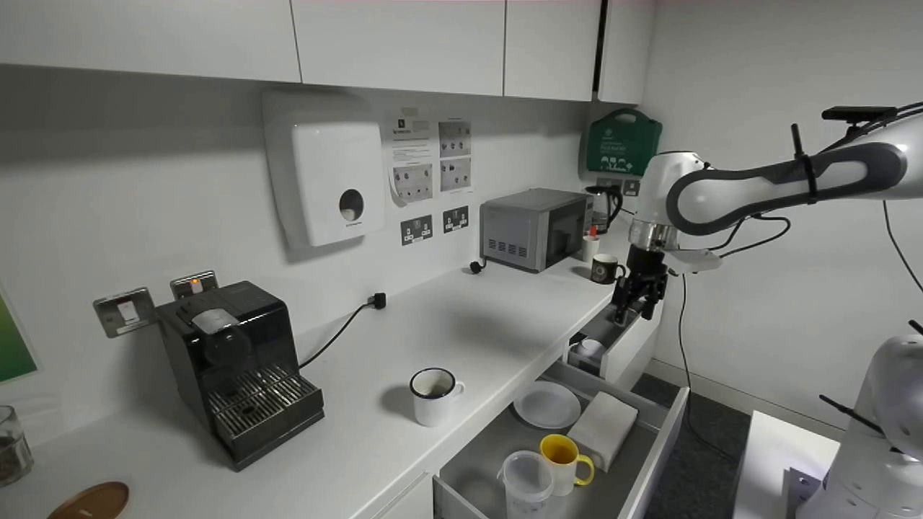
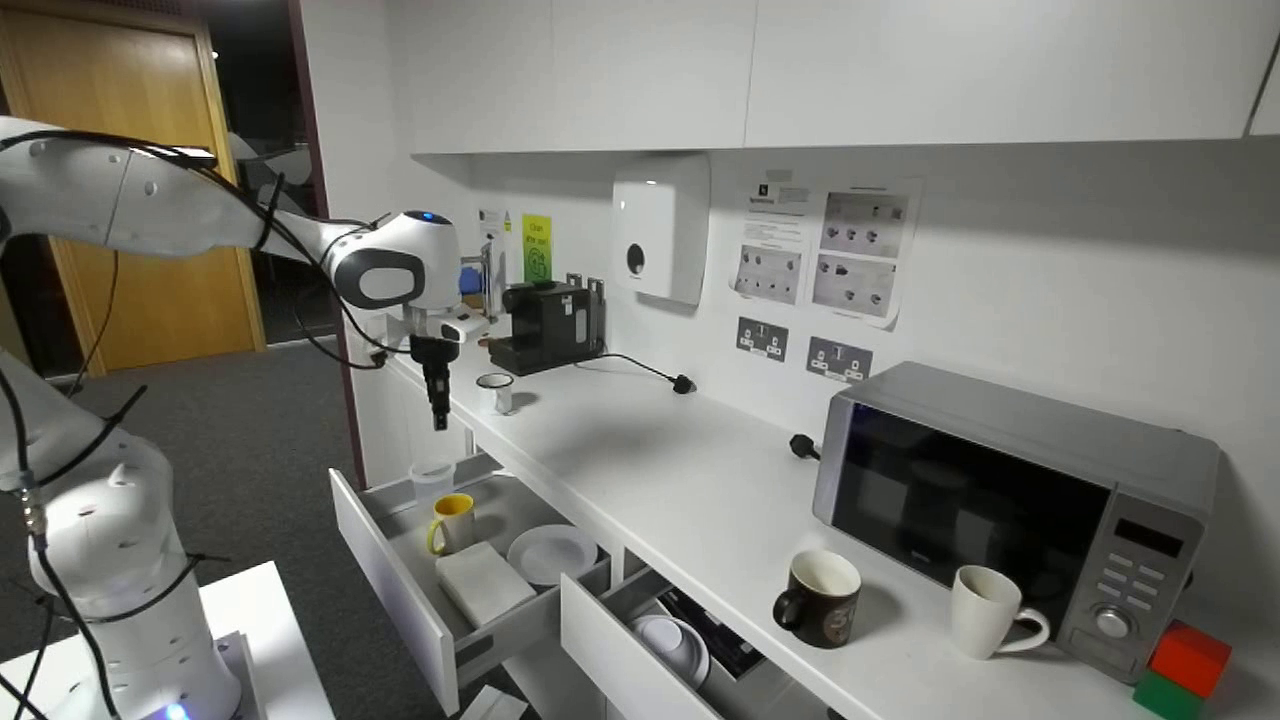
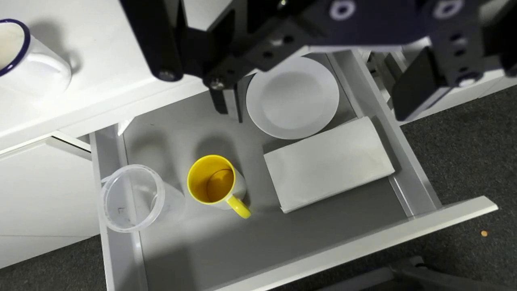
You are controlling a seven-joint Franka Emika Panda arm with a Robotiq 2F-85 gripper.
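My gripper hangs open above the pulled-out drawer (image 3: 208, 262), with only air between its spread fingers. Inside that drawer stands a white mug with a yellow inside and handle (image 3: 213, 182), upright. A clear plastic tub (image 3: 131, 199) is to its left in the wrist view. On its other side lie a white plate (image 3: 293, 99) and a flat white packet (image 3: 329, 165). On the counter, a white mug with a dark rim (image 1: 433, 396) stands near the front edge. A black mug (image 2: 819, 598) and a cream mug (image 2: 986, 614) stand by the microwave.
A second open drawer (image 2: 612, 654) holds white crockery. The microwave (image 1: 532, 229) and black coffee machine (image 1: 242, 363) stand against the wall. Red (image 2: 1190, 658) and green blocks (image 2: 1166, 696) are stacked beside the microwave. The counter's middle is clear.
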